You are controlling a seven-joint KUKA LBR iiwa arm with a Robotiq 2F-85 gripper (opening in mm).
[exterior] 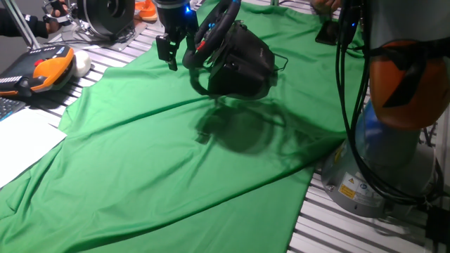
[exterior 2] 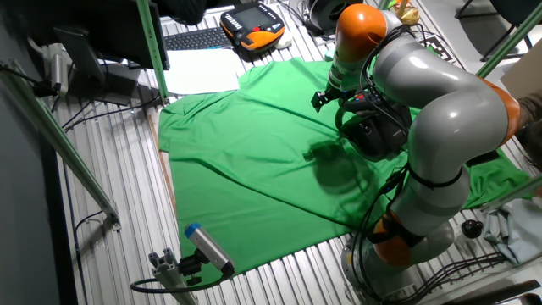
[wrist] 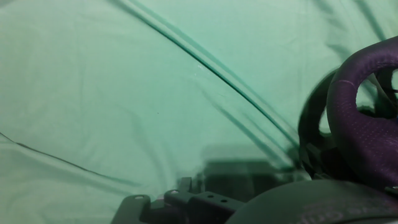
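My gripper [exterior: 170, 57] hangs above the green cloth [exterior: 133, 154], its black fingers pointing down; it also shows beside the wheel in exterior view 2 [exterior 2: 320, 100]. Only part of it enters the wrist view [wrist: 177, 205] at the bottom edge, and whether its fingers are apart does not show. Close to its right in exterior view 1 is a black steering wheel [exterior: 202, 55] with a bulky housing [exterior: 242, 67]. A shadow lies apart below them on the cloth, so they appear raised. How they are supported is hidden. The wheel's rim [wrist: 348, 93] fills the wrist view's right side.
An orange-and-black teach pendant [exterior 2: 252, 30], a keyboard [exterior 2: 190, 40] and white paper [exterior 2: 201, 70] lie beyond the cloth. A camera on a stand [exterior 2: 207, 250] occupies the near left edge. The cloth's middle is bare, with folds. A phone [exterior: 328, 32] lies toward the back.
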